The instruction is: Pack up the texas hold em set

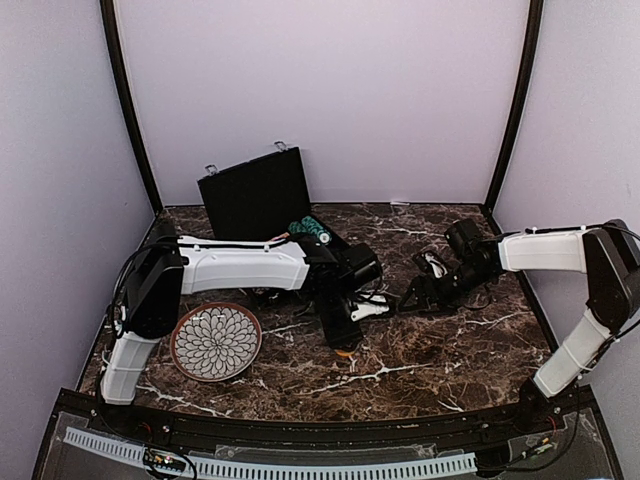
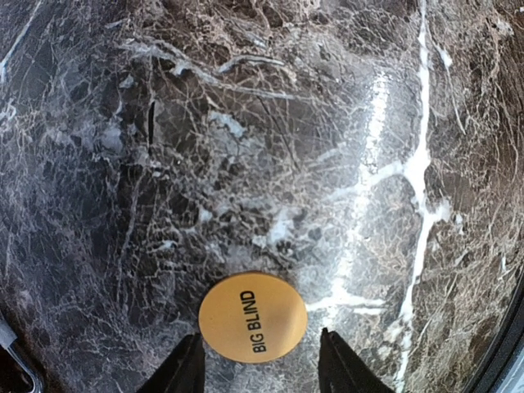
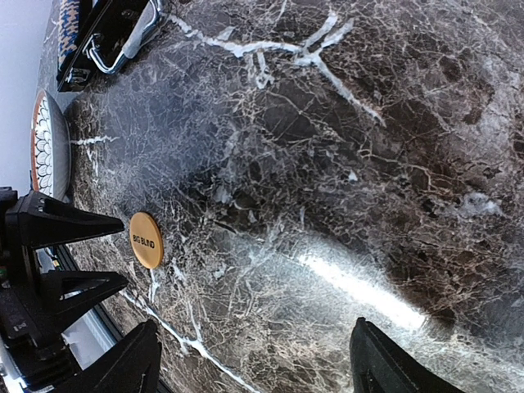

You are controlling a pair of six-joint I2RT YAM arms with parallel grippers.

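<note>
An orange round "BIG BLIND" button (image 2: 253, 318) lies flat on the dark marble table; in the top view only its edge shows under my left gripper (image 1: 343, 345). The two fingers of that gripper stand apart, short of the button. From the right wrist view, the button (image 3: 146, 240) sits just past the left fingertips (image 3: 119, 283), not clasped. My right gripper is open over bare table, nothing between its fingers. The black case (image 1: 255, 195) stands lid up at the back, green chips (image 1: 310, 228) inside, partly behind my left arm.
A patterned plate (image 1: 216, 342) with a reddish rim rests at the left front. Metal latches jut from the top edge of the case's raised lid. Marble at the right and front is clear. My left arm passes over the case's front.
</note>
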